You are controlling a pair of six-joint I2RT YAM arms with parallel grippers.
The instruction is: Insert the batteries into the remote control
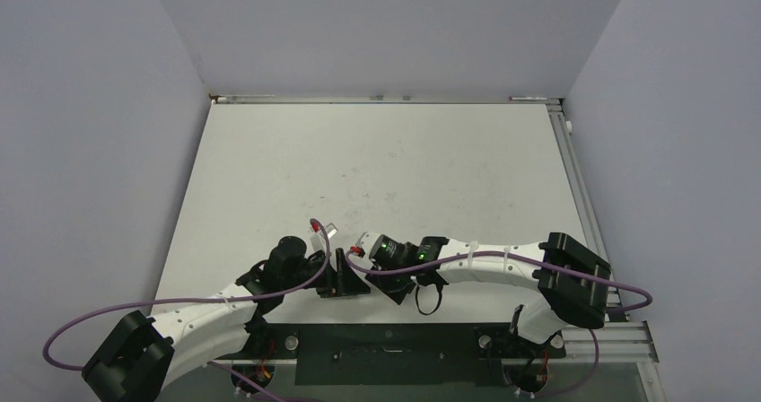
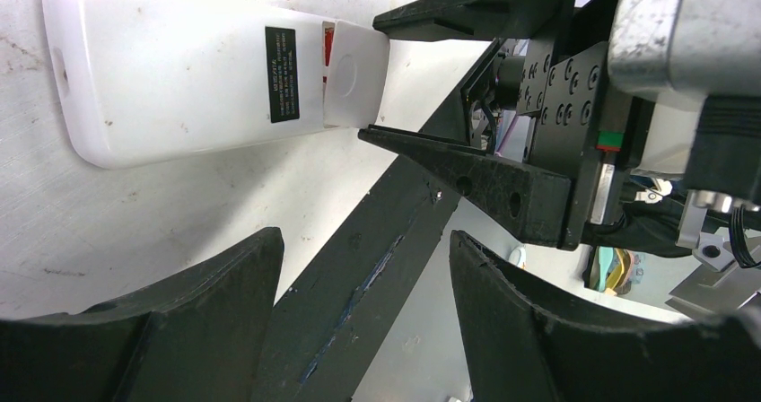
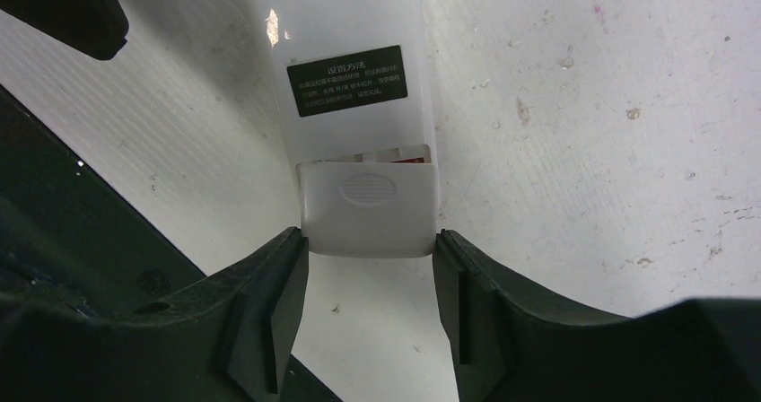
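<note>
The white remote control (image 2: 188,70) lies on the table with its labelled back up. Its battery cover (image 3: 372,214) sits at the near end, partly on. A narrow gap with red inside shows between cover and body. My right gripper has one fingertip at each side edge of the cover; whether they press on it is not clear. In the left wrist view, the right gripper's lower fingertip (image 2: 377,136) is at the cover's lower edge. My left gripper stands open beside the remote, nothing between its fingers. From the top, the arms hide the remote.
The white table (image 1: 386,169) is bare beyond the arms. Its dark front edge (image 2: 359,303) runs close to the cover end of the remote. Both grippers are crowded together near that edge, and a left gripper finger (image 3: 72,12) reaches in beside the remote.
</note>
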